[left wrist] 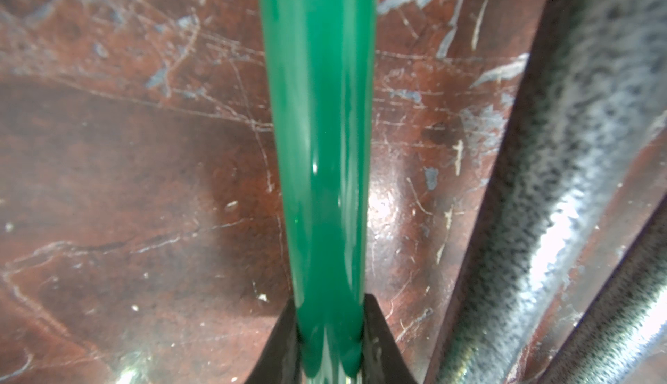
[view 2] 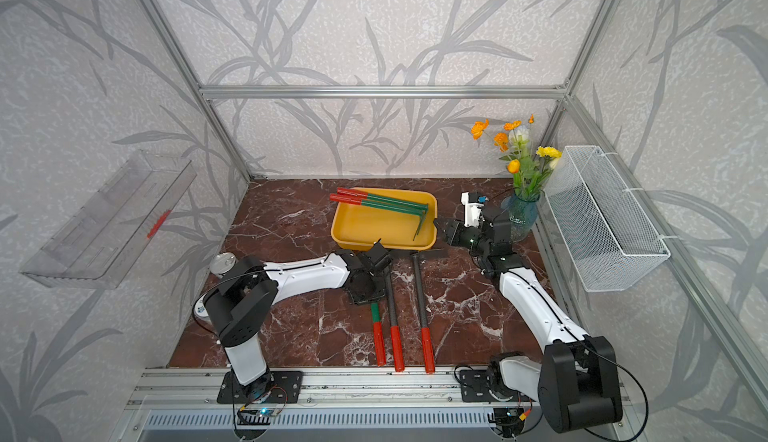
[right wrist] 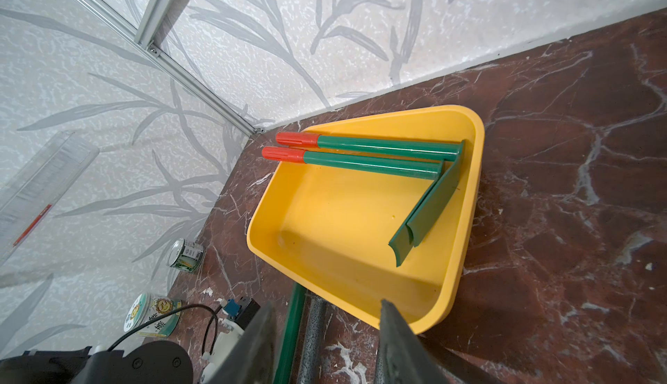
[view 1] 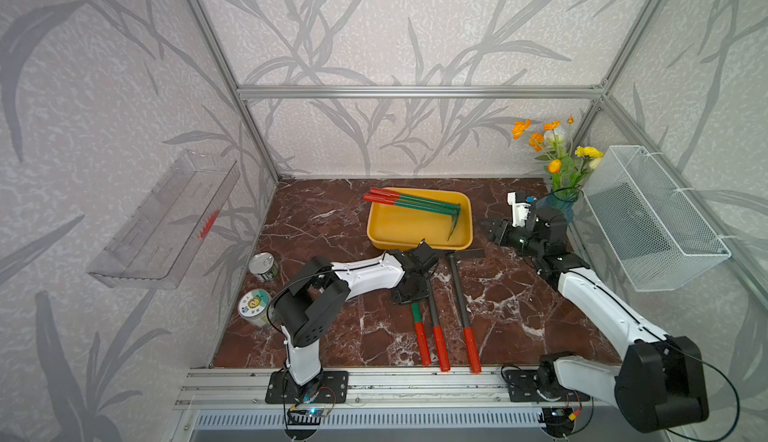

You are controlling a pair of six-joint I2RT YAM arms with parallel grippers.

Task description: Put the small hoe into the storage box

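A small hoe with a green and red handle [view 1: 422, 338] lies on the table in front of the yellow storage box [view 1: 408, 230]. My left gripper is low over it, shut on the green shaft [left wrist: 319, 141]. Its head is largely hidden by the left arm in the top views. Two green-and-red hoes [right wrist: 375, 165] rest in the back and right part of the box. My right gripper hangs at the right of the box, fingers apart, with nothing seen between them.
Two larger grey-and-red tools [view 2: 426, 346] lie beside the small hoe. Cans [view 1: 263, 266] stand at the left, a flower vase [view 2: 521, 212] at the back right. A clear bin [view 1: 160, 226] and a mesh basket [view 1: 648, 226] hang on the walls. The table's back-left is clear.
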